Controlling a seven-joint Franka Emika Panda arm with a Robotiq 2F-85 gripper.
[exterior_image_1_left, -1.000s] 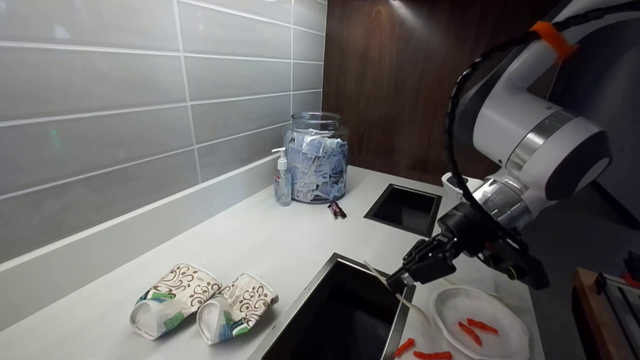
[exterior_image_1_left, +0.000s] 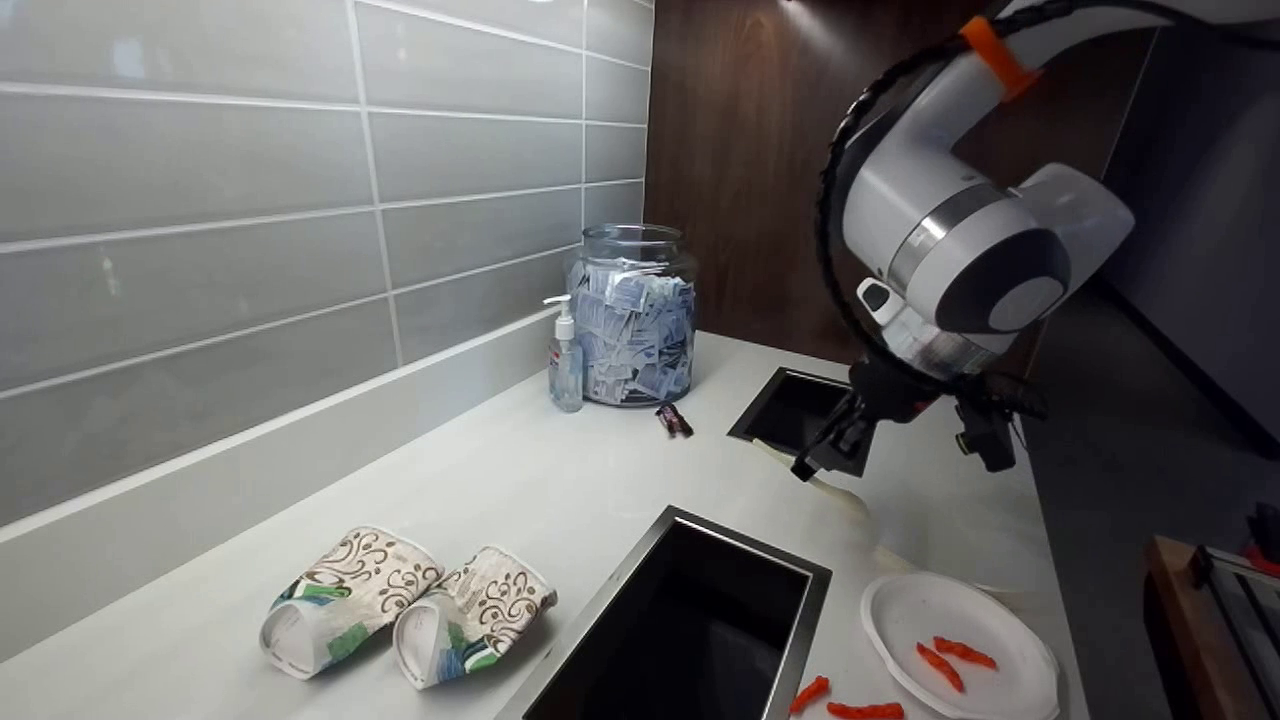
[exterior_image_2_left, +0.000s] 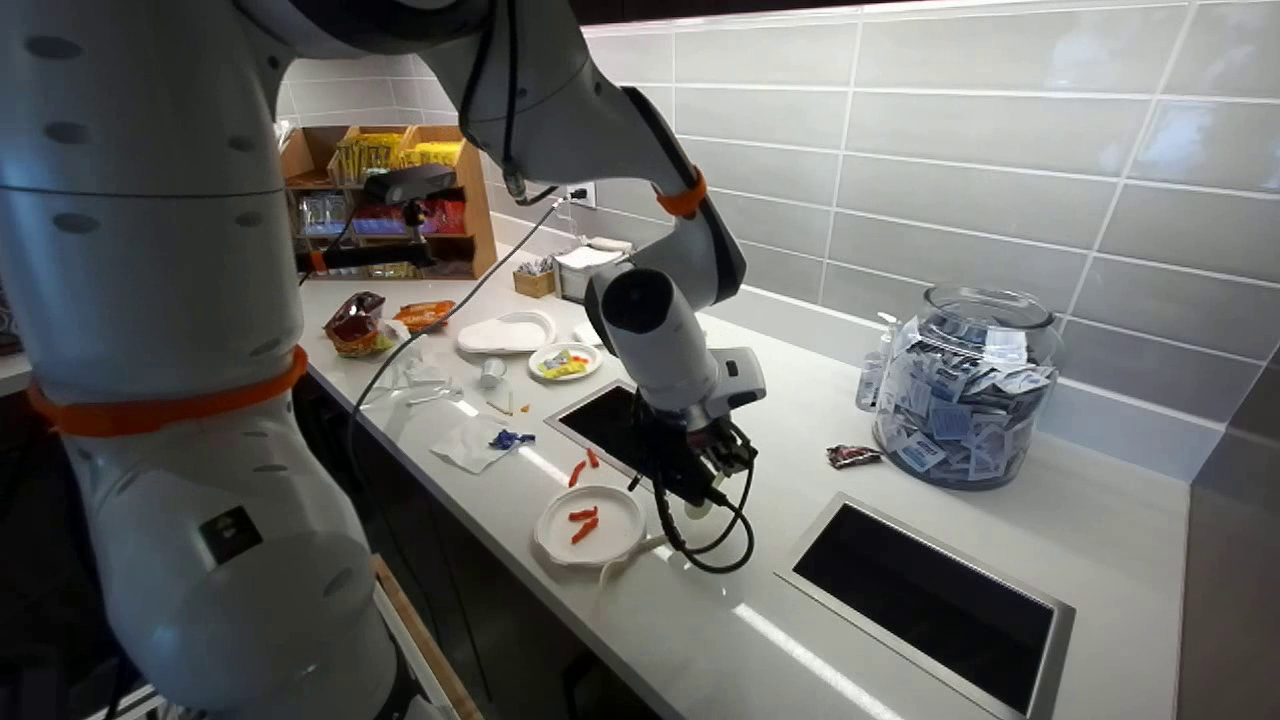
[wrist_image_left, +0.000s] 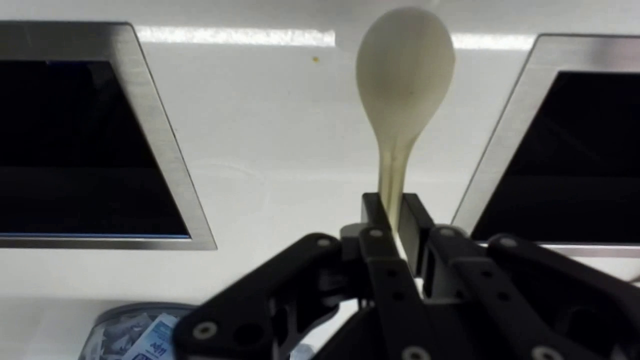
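My gripper is shut on the handle of a pale, translucent plastic spoon (wrist_image_left: 405, 69). In the wrist view the spoon's bowl points up and away from the fingertips, over bare counter between two dark recessed openings. From the first exterior view, the gripper (exterior_image_1_left: 804, 472) hangs above the counter by the far opening (exterior_image_1_left: 801, 414), the spoon (exterior_image_1_left: 840, 494) slanting through its fingers. The second exterior view has the gripper (exterior_image_2_left: 705, 494) in plain sight above the counter, its own cables looping beside and below it.
A white plate (exterior_image_1_left: 894, 600) with red-orange snack pieces lies at the counter's front edge; more pieces lie beside it. The near opening (exterior_image_1_left: 696, 624), two crumpled paper cups (exterior_image_1_left: 360, 588), a pump bottle (exterior_image_1_left: 565, 366), a jar of packets (exterior_image_1_left: 633, 330) and a wrapper (exterior_image_1_left: 673, 420) stand around.
From beside the near opening, my gripper has risen and moved back toward the far opening, carrying the spoon. The plate, snacks, cups and jar are where they were.
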